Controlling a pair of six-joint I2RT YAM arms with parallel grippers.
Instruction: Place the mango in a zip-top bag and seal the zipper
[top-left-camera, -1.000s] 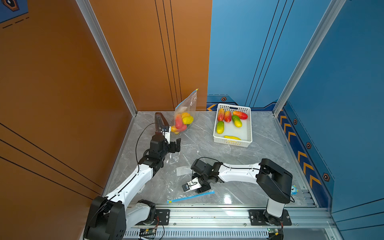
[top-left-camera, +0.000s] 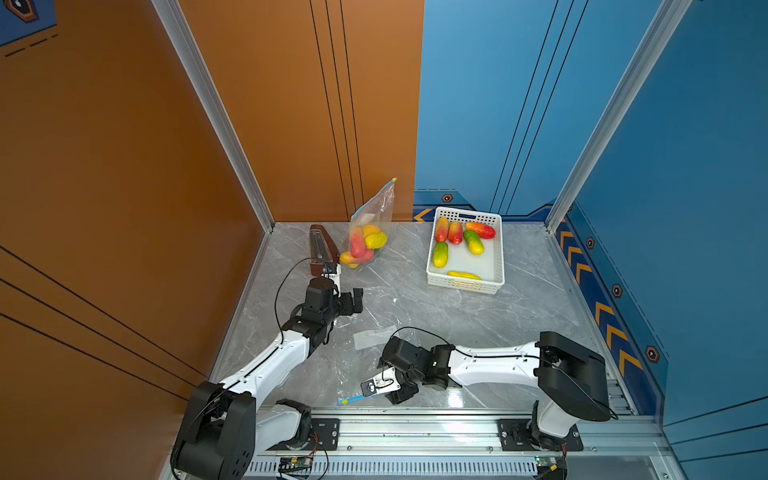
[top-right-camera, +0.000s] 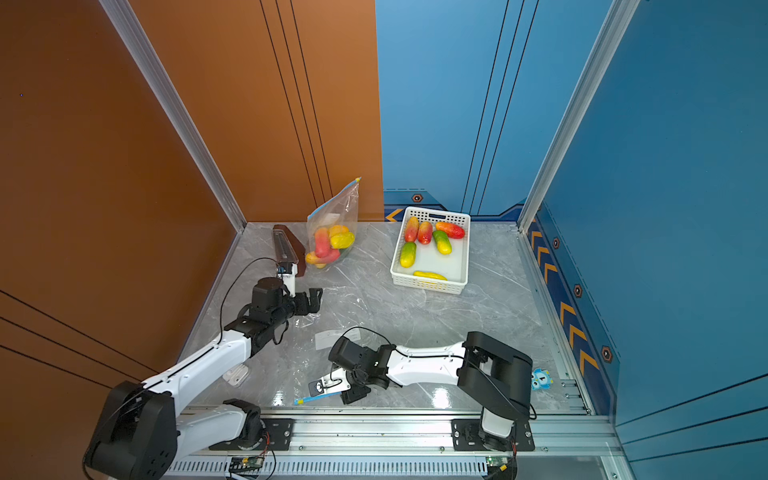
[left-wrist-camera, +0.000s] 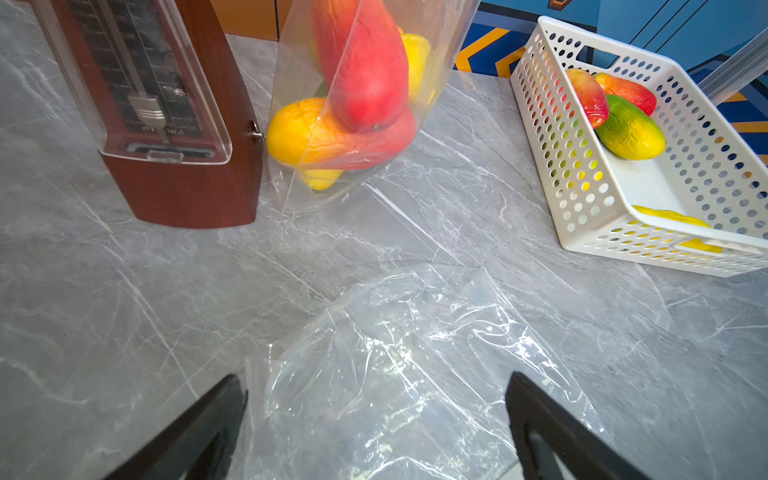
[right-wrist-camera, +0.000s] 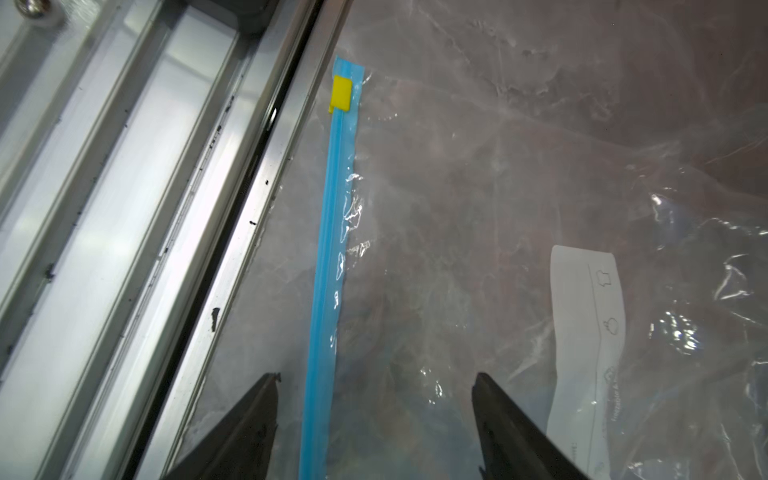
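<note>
An empty clear zip bag (left-wrist-camera: 400, 368) lies flat on the table, with a white label (right-wrist-camera: 584, 336); its blue zipper (right-wrist-camera: 328, 280) and yellow slider (right-wrist-camera: 341, 93) run beside the front rail. My left gripper is open above the bag's far end. My right gripper is open low over the zipper, nothing seen between its fingers. Several mangoes (top-left-camera: 473, 242) lie in a white basket (top-left-camera: 500, 260) at the back right.
A standing bag of mangoes (left-wrist-camera: 360, 72) and a wooden metronome (left-wrist-camera: 184, 192) stand at the back left. The table right of centre, before the basket, is clear. The front edge has a metal rail (right-wrist-camera: 200, 240).
My right gripper has moved toward the front edge and the zipper. My left gripper has shifted slightly. The bag and basket look unmoved.
</note>
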